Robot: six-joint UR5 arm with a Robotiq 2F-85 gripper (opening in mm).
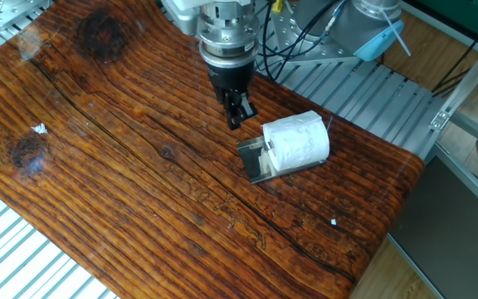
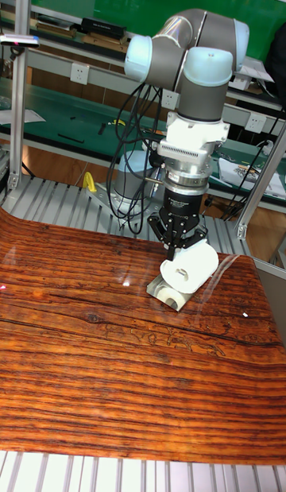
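A white paper roll (image 1: 298, 141) lies on its side on a dark metal holder (image 1: 260, 170) near the right side of the wooden table. The holder's end sticks out past the roll toward the left. My black gripper (image 1: 241, 116) hangs up and to the left of the roll in exterior view 2, its two fingertips apart and nothing visible between them. In exterior view 3 the gripper (image 2: 179, 245) points down behind the roll (image 2: 190, 268), which may hide part of the fingers. The holder (image 2: 168, 293) shows below the roll there.
The wooden table (image 1: 139, 183) is mostly bare to the left and front. Small white scraps (image 1: 39, 129) lie on it. Cables (image 2: 129, 170) loop beside the arm, and a metal slatted bench (image 2: 59, 205) runs behind the table.
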